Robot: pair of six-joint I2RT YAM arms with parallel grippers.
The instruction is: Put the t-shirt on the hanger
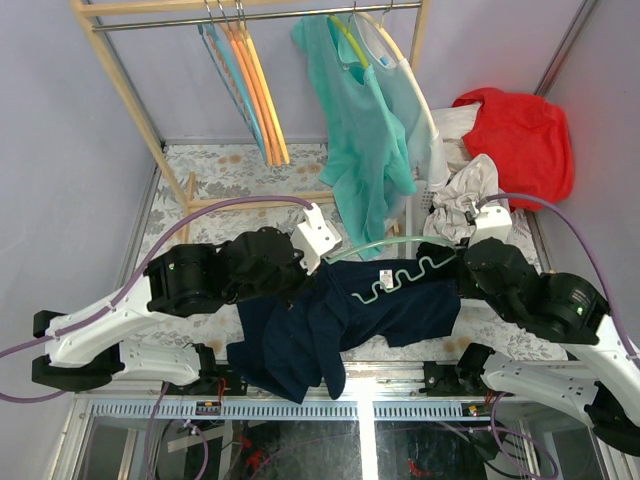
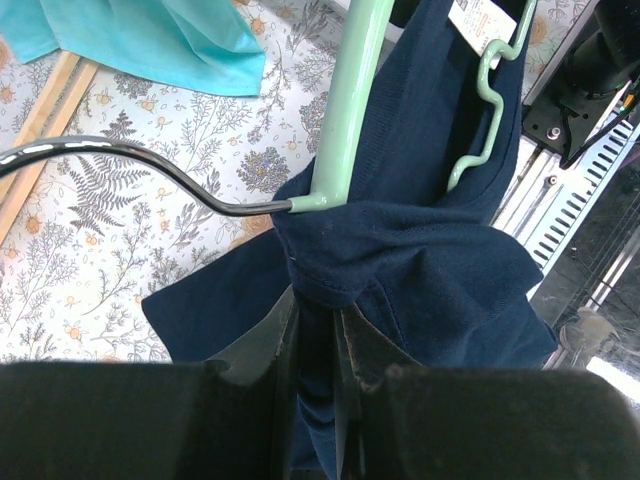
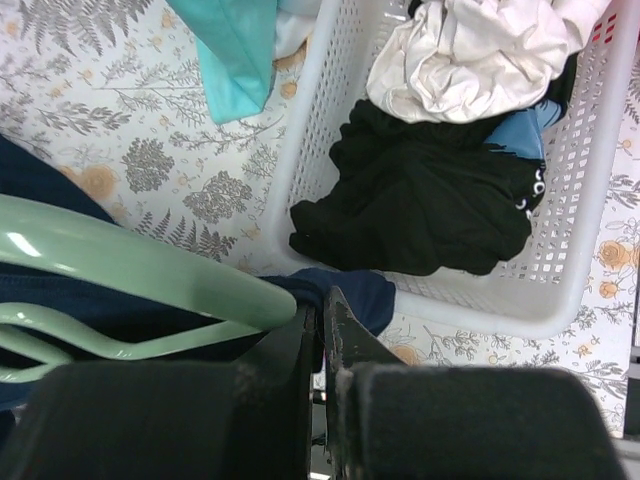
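A dark navy t-shirt (image 1: 310,335) hangs between my two arms, its collar label (image 1: 386,279) facing up. The pale green hanger (image 1: 395,242) lies along the neck opening, and its wavy lower bar (image 1: 405,279) shows over the navy cloth. In the left wrist view my left gripper is shut on the shirt's fabric, just below the base of the hanger's metal hook (image 2: 170,175). My right gripper is shut on a thin fold of the shirt, right at the rounded end of the hanger (image 3: 200,270).
A white basket (image 3: 540,310) holding dark and white clothes stands behind the right arm. On the rail (image 1: 290,14) hang blue, orange and yellow hangers (image 1: 262,95) and a teal shirt (image 1: 350,130). A red cloth (image 1: 520,145) lies at the back right.
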